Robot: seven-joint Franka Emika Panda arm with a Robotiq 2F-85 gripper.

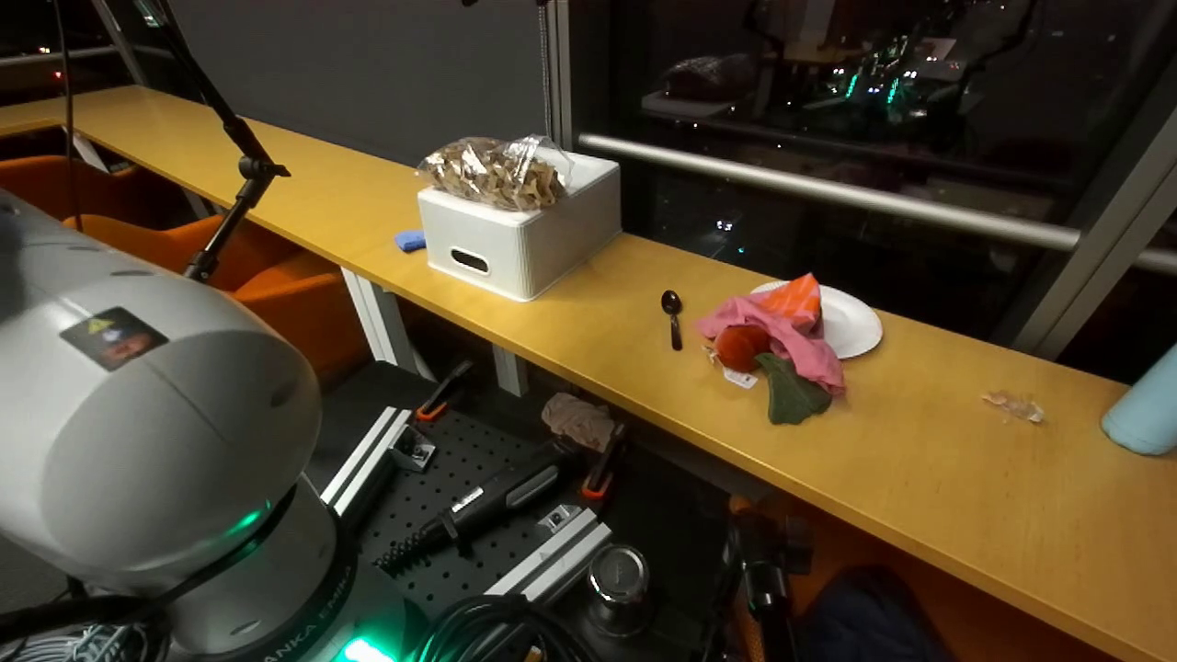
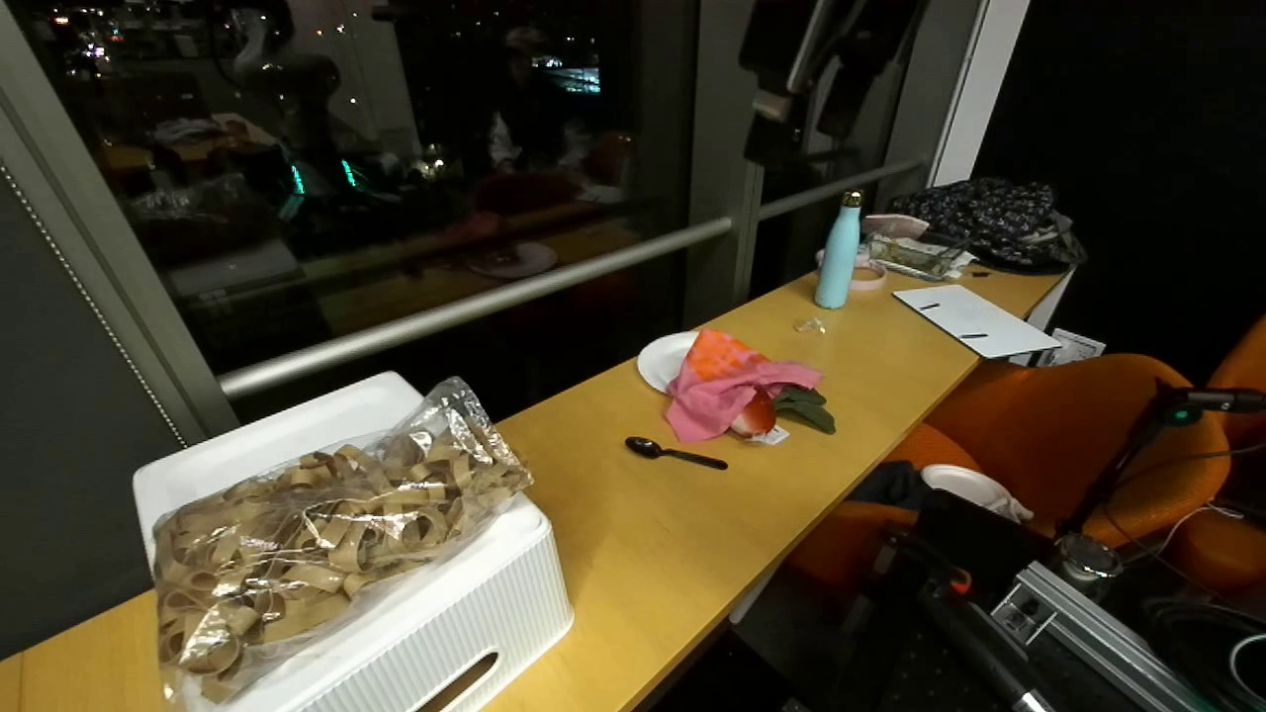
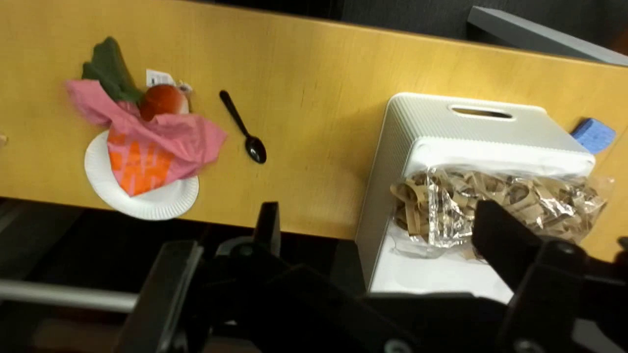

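Observation:
In the wrist view my gripper is open, its dark fingers wide apart with nothing held between them. It hangs above the white ribbed box, whose top carries a clear bag of brown paper strips; the right finger covers part of the bag. A black spoon lies alone on the table. Right of it, a pink and orange cloth partly covers a white plate. A red round item and a dark green piece rest against the cloth.
A blue sponge lies beside the box. Farther along the table stand a light blue bottle and a whiteboard. A metal rail runs along the window. Bare table separates box and spoon.

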